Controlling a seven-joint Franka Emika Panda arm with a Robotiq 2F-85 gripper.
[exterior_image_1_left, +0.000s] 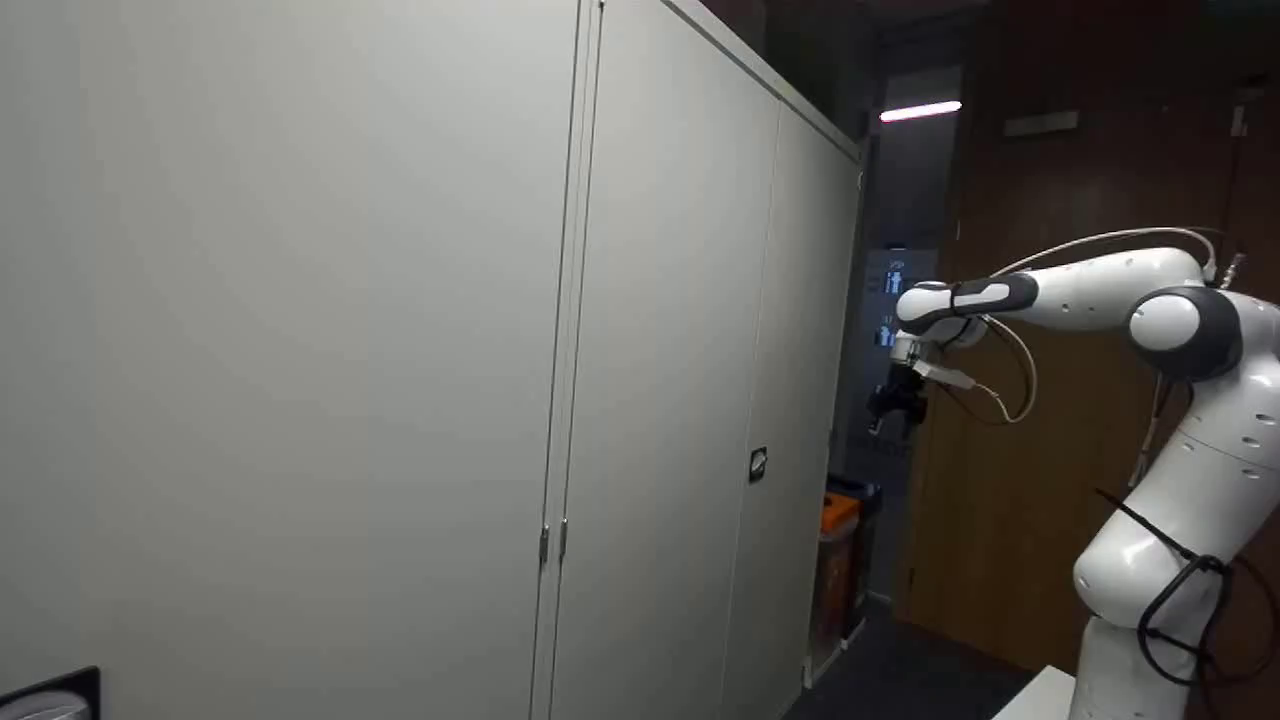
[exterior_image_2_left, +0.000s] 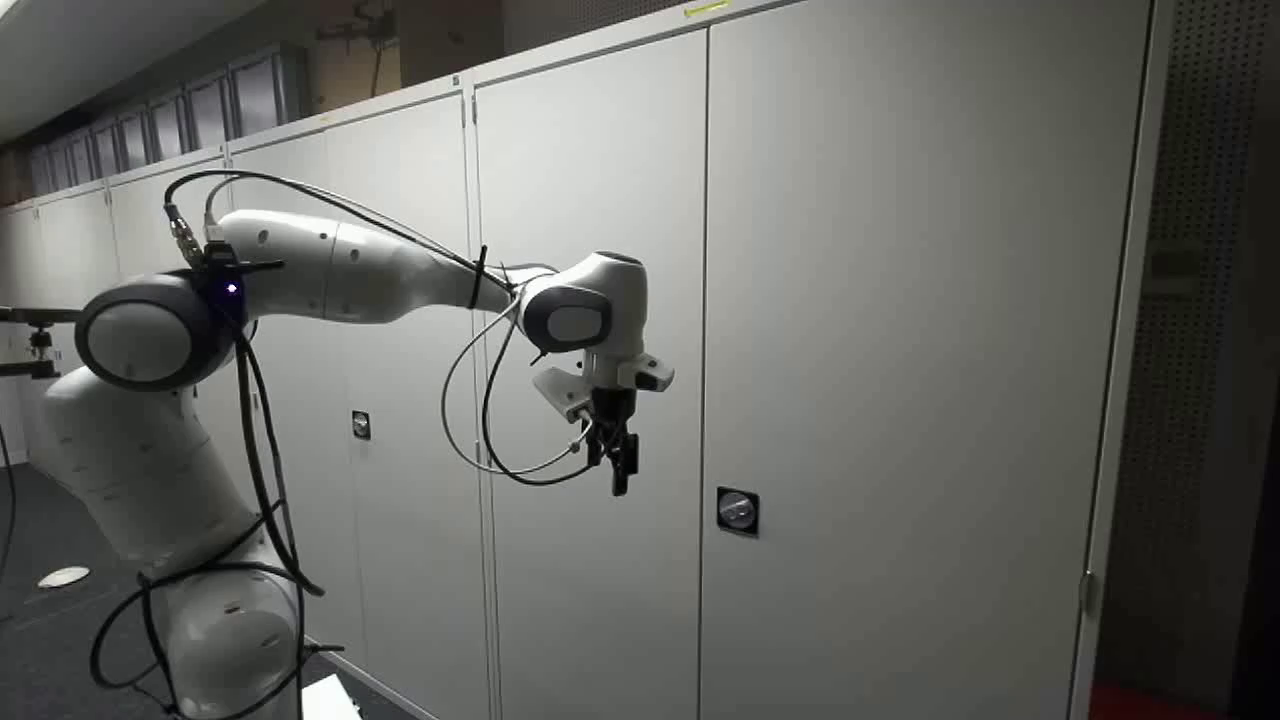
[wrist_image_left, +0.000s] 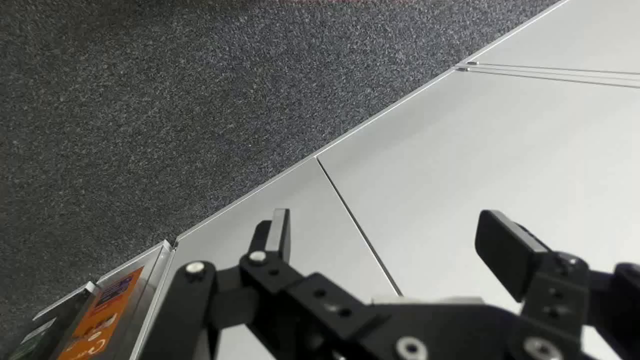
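Observation:
My gripper is open, its two black fingers wide apart and nothing between them. Exterior view 2 has the gripper (exterior_image_2_left: 614, 474) pointing down in front of a tall light-grey cabinet (exterior_image_2_left: 912, 300). A round handle (exterior_image_2_left: 738, 511) in a dark square plate sits on the cabinet door, lower and to the right of the fingertips. In exterior view 1 the gripper (exterior_image_1_left: 890, 420) hangs right of centre, and the handle (exterior_image_1_left: 757, 464) shows on the door to its left. Between the fingers, the wrist view shows the cabinet's door seam (wrist_image_left: 360, 228).
Bins with an orange top (exterior_image_1_left: 839, 514) stand beyond the cabinet's end. A dark carpet floor (wrist_image_left: 180, 108) runs clear along the cabinet base. Cables (exterior_image_2_left: 480, 462) loop loosely from the arm near the wrist. A wooden door (exterior_image_1_left: 1020, 504) is behind the arm.

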